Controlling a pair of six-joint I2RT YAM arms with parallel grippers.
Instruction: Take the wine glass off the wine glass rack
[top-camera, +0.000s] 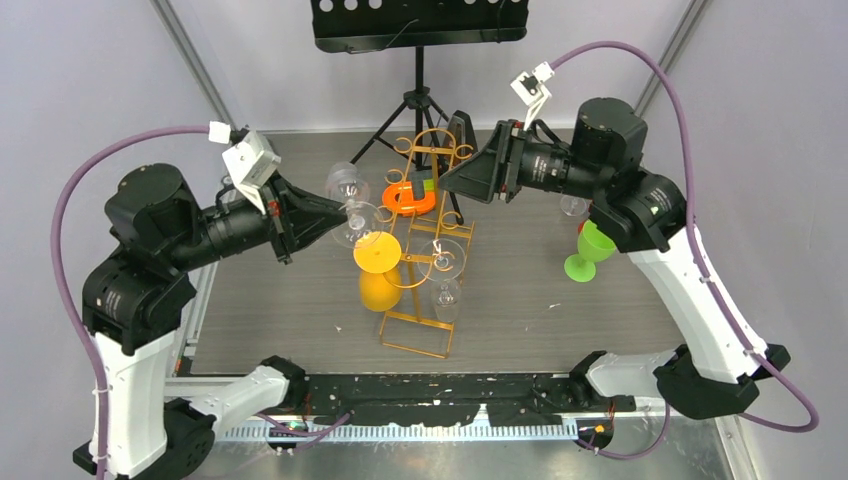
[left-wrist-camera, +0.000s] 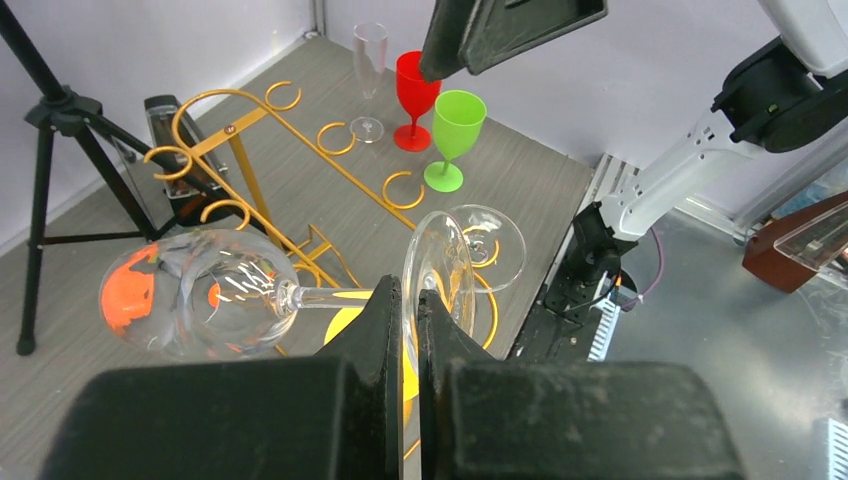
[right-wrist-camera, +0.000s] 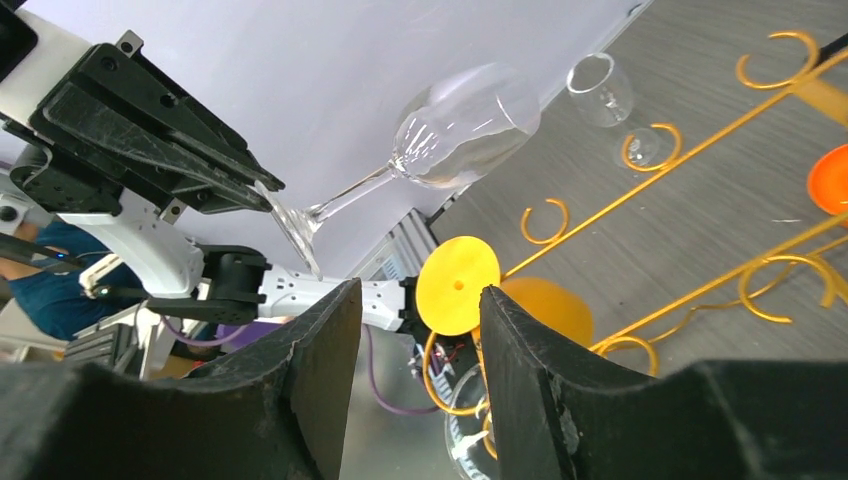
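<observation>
My left gripper is shut on the thin foot of a clear wine glass. That glass lies nearly sideways in the left wrist view, clear of the rack, its bowl pointing away from the fingertips. The golden wire rack stands mid-table. From its front end a yellow glass hangs upside down, with a clear glass hanging beside it. My right gripper is above the rack's right side. In the right wrist view its fingers stand apart with nothing between them.
A green goblet, a red goblet and a clear flute stand on the right of the table. Behind the rack are an orange object and a black music stand. The front right table is clear.
</observation>
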